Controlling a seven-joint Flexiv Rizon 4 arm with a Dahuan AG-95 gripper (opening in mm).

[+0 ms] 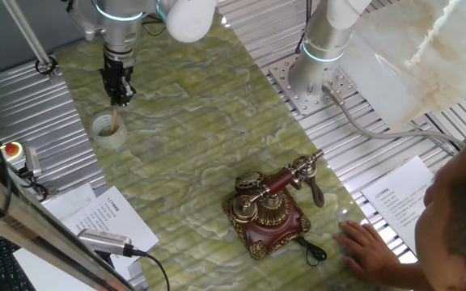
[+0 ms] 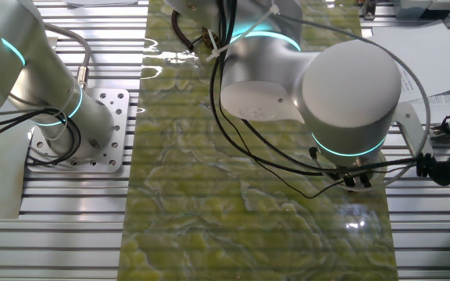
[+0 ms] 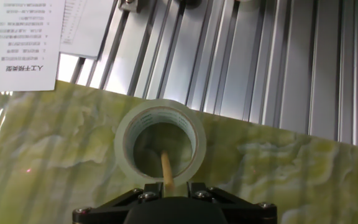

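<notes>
A whitish roll of tape (image 1: 108, 142) rests on the green marbled sheet near its left edge. Inside its ring a thin wooden stick (image 1: 114, 121) stands tilted, its upper end rising past the rim. My gripper (image 1: 120, 103) points down just above the stick's top. The wrist view has the tape roll (image 3: 123, 146) ahead of the gripper, with the stick (image 3: 166, 167) running from the ring toward the fingers. A narrow gap shows between the fingertips, wider than the stick. The arm hides the roll in exterior view 2.
An ornate red and gold telephone (image 1: 269, 210) stands on the sheet, with a person's hand (image 1: 366, 246) resting beside it. Printed papers (image 1: 108, 218) lie to the left. My arm's base (image 1: 310, 85) is bolted at the right. The middle of the sheet is clear.
</notes>
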